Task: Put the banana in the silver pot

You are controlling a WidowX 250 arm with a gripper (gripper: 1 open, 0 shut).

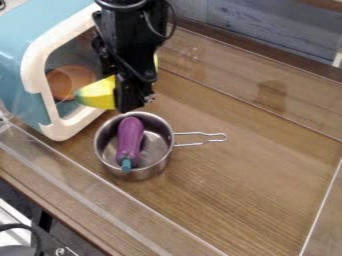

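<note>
A yellow banana (96,94) is held by my black gripper (130,100), which is shut on it; its end points left, over the lip of the toy box, and the middle is hidden behind the fingers. Just below and slightly to the right stands the silver pot (159,160), its wire handle reaching right. Inside the pot lies a purple eggplant (130,140), its teal end toward the near side. The gripper is over the pot's far left side.
A light blue toy box (16,62) with a white-framed opening (54,118) stands left of the gripper, a brown-orange round thing (67,80) inside. The wooden table (261,190) is clear to the right of the pot.
</note>
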